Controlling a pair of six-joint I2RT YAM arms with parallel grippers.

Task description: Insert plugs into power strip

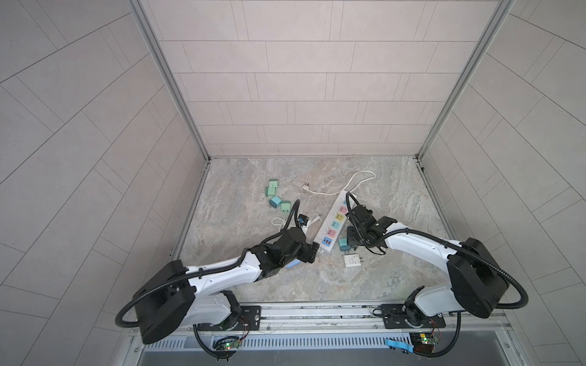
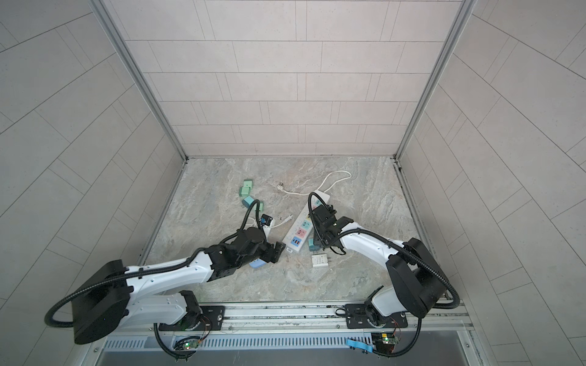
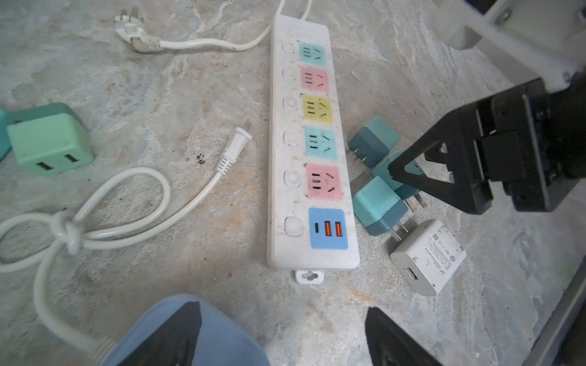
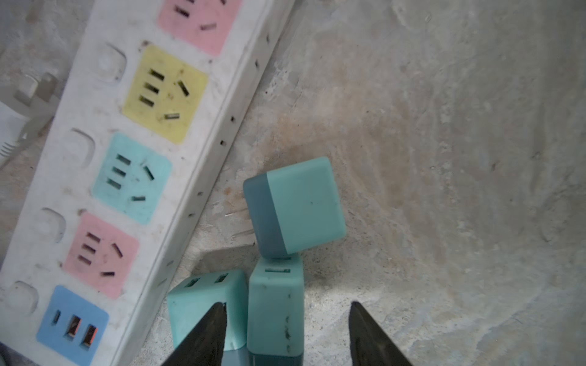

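Observation:
The white power strip (image 3: 280, 152) lies diagonally mid-table, coloured sockets upward. Three teal plugs lie along its right side: one at the back (image 4: 302, 204), one in the middle (image 4: 276, 305), one at the front left (image 4: 204, 305). My right gripper hangs open over the middle plug, fingertips either side of it. A white charger (image 3: 427, 256) lies nearer the front. My left gripper is open at the near left of the strip, above a light-blue object (image 3: 183, 341) whose shape is partly hidden.
Several green and teal plugs (image 1: 271, 190) lie at the back left. A knotted white cord (image 3: 152, 228) lies left of the strip, and another white cable with a plug (image 3: 134, 33) runs behind it. The table's right side is mostly clear.

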